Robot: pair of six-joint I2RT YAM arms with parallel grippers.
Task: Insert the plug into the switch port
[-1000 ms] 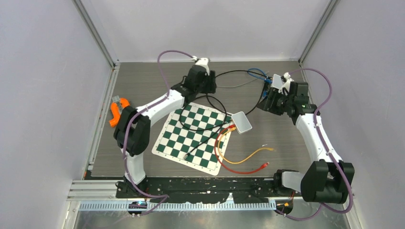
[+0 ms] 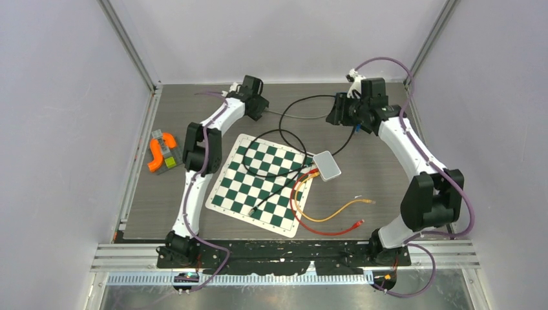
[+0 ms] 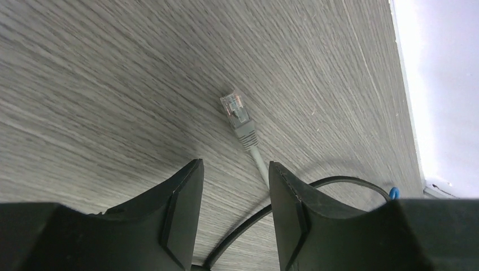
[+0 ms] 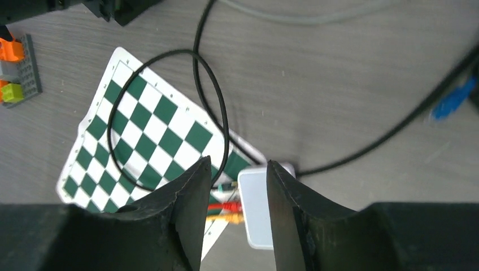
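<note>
A grey cable's clear plug [image 3: 236,110] lies on the table in the left wrist view, ahead of the open fingers of my left gripper and touched by neither. From above, my left gripper [image 2: 258,116] is low at the back left, near the end of the grey cable [image 2: 297,117]. My right gripper [image 2: 333,117] hangs apart at the back right, its fingers parted. The white switch box [image 2: 327,166] sits at the board's right edge, with red and yellow plugs [image 4: 229,217] at its left side. Between my right gripper's fingers, the box shows beyond, not held.
A green checkered board [image 2: 258,187] carries a looping black cable [image 2: 263,175]. Red [image 2: 323,232] and yellow [image 2: 342,208] cables trail at the front right. An orange and grey block toy [image 2: 163,152] stands left. A blue cable [image 4: 455,100] lies behind my right gripper.
My left gripper has moved left and down towards the grey cable's end. The right gripper has shifted left and back, now covering part of the blue cable from above.
</note>
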